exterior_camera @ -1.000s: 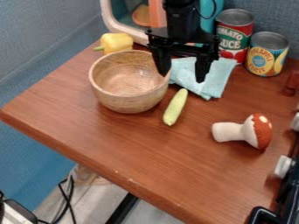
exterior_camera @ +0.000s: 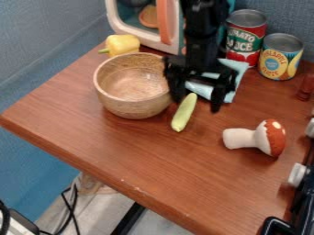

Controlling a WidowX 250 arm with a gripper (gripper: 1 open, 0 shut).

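My black gripper [exterior_camera: 197,90] has its fingers pointing down over a light blue cloth [exterior_camera: 229,66], just right of a wooden bowl [exterior_camera: 130,96] and above a pale green elongated vegetable [exterior_camera: 185,112]. The fingers appear apart; whether anything is between them is unclear. A red-capped toy mushroom [exterior_camera: 255,138] lies to the right.
Cans [exterior_camera: 244,37] stand at the back right, with a small red bottle [exterior_camera: 306,87]. A yellow object [exterior_camera: 121,44] and a toy oven [exterior_camera: 143,34] are behind the bowl. The front of the table [exterior_camera: 147,165] is clear.
My gripper has moved down from above the cloth toward the tabletop, now covering much of the cloth. The other objects have not visibly moved.
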